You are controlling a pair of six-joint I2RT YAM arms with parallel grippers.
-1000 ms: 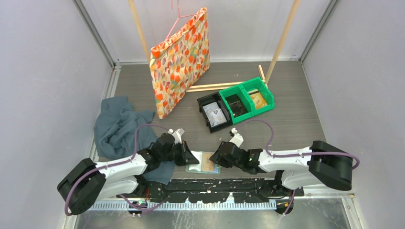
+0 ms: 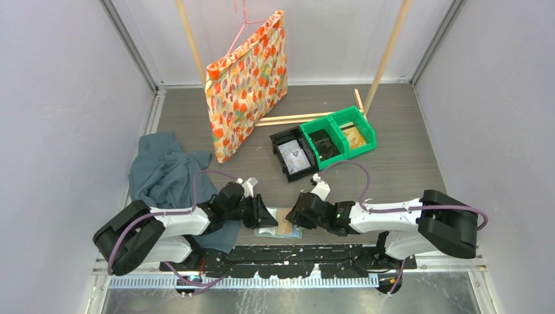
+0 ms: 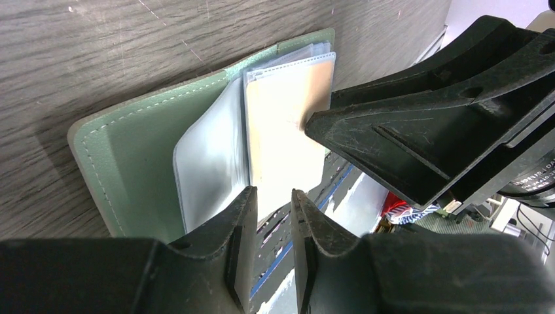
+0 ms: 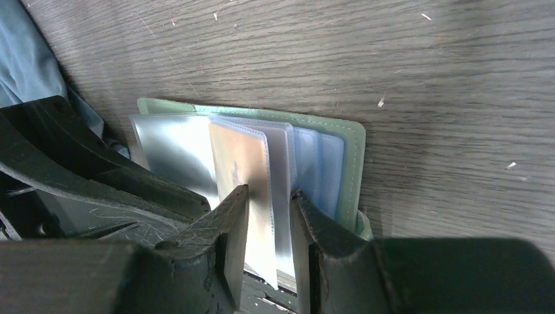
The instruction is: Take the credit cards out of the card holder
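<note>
The green card holder (image 3: 134,154) lies open on the table with its clear sleeves fanned between both grippers. One sleeve holds a beige card; in the right wrist view this card (image 4: 239,154) leans up, its right edge raised. A clear, whitish sleeve (image 3: 213,157) stands partly lifted beside it. My left gripper is open at the holder's left part, no card gripped. Open too, my right gripper has its fingertips either side of the beige card's raised edge. Bluish sleeves (image 4: 321,163) lie flat to the right.
Behind the holder stand a black tray (image 2: 281,139) and a green two-part tray (image 2: 336,119), all holding cards. A grey-blue cloth (image 2: 157,176) lies left. A patterned fabric bag (image 2: 245,85) hangs at the back. Bare table lies right of the trays.
Over the last second the left arm has shifted right, closer to the holder. The right gripper has moved slightly left, and the beige card's right edge has tilted up, baring another sleeve behind it.
</note>
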